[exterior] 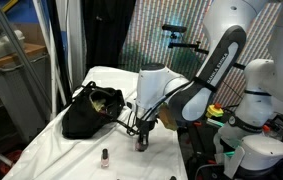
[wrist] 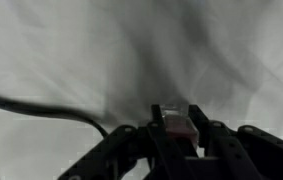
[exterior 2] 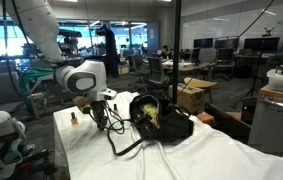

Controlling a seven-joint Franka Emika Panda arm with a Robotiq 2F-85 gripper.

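Observation:
My gripper (exterior: 141, 142) is low over the white cloth, fingers pointing down, in exterior view 1. It is shut on a small bottle-like thing (wrist: 179, 125), pinkish with a clear, shiny end, between the dark fingers at the bottom of the wrist view. How far the thing is off the cloth is hard to tell. A similar small pinkish bottle with a dark top (exterior: 105, 158) stands apart on the cloth, left of the gripper. In exterior view 2 the arm (exterior 2: 93, 80) hides part of the work area.
An open black bag (exterior: 89, 112) lies behind the gripper. Black cable (wrist: 41, 108) runs over the cloth in the wrist view. Plain white cloth (exterior 2: 221, 160) stretches free to the right in exterior view 2.

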